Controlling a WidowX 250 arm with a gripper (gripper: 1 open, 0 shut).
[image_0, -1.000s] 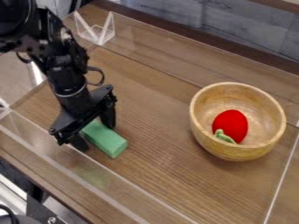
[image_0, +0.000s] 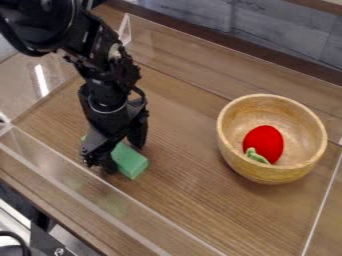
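My black gripper (image_0: 110, 140) is low over the table at left centre, its fingers down around a green block (image_0: 128, 163), which lies on the wooden surface. Whether the fingers grip the block or only surround it is hard to tell, as is how far apart they are.
A wooden bowl (image_0: 271, 112) at the right holds a red object (image_0: 265, 142) with a small green piece beside it. The middle and lower right of the table (image_0: 227, 215) are clear. Dark cables lie at the lower left corner.
The gripper has shifted and turned slightly over the green block, which now shows less behind the fingers' lower ends. The bowl has not moved.
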